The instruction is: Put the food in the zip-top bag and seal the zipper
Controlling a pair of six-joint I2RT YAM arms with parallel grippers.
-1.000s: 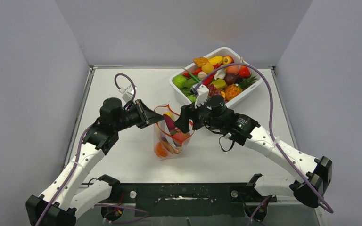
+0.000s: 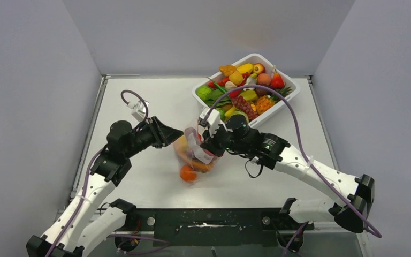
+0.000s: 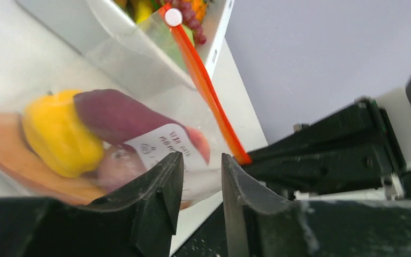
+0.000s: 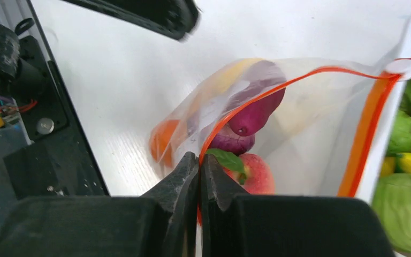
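Note:
The clear zip top bag [image 2: 192, 160] hangs from my right gripper above the white table, holding several foods: an orange round one [image 2: 188, 173], a yellow pepper [image 3: 59, 128], a purple long one [image 4: 254, 107] and an apple [image 4: 254, 176]. My right gripper is shut on the bag's orange-edged rim [image 4: 321, 69]. Its zipper slider [image 4: 398, 67] shows at the far end of the rim. My left gripper is part open just left of the bag in the top view, with nothing seen between its fingers.
A white tray [image 2: 200, 101] piled with toy fruit and vegetables sits behind the bag at the back right, close to it. Table [image 2: 123, 96] is bare at the back left and front right. Walls bound the sides and back.
My left gripper has drawn back slightly left from the bag's rim. My right gripper has shifted about over the bag and now pinches the rim, and the bag leans with it.

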